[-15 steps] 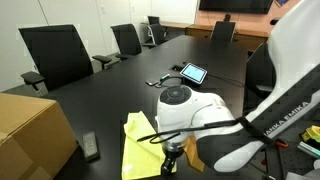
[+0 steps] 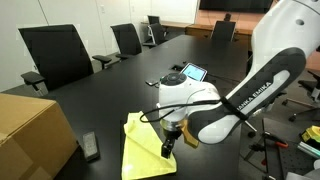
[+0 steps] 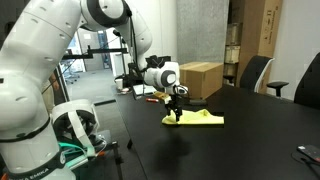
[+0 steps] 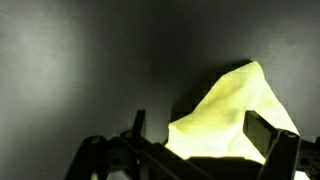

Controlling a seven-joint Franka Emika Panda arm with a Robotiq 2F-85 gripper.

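Note:
A yellow cloth [image 2: 140, 158] lies rumpled on the dark table, its near part spread fairly flat. Over its right side hangs my gripper [image 2: 167, 148], pointing down. In exterior view 2 the cloth [image 3: 203, 117] stretches out to the right of the gripper. The wrist view has the gripper open, a dark finger [image 4: 137, 124] on either side of a raised, folded corner of the cloth [image 4: 232, 105]. Nothing is clasped. Whether the fingertips touch the fabric I cannot tell.
A cardboard box [image 2: 35, 140] stands left of the cloth, with a slim grey device [image 2: 91, 147] between them. Farther back lies a tablet [image 2: 193, 72]. Black chairs [image 2: 55, 52] line the far table edge. Bare table [image 3: 225, 155] extends in front of the cloth.
The cloth looks unmoved.

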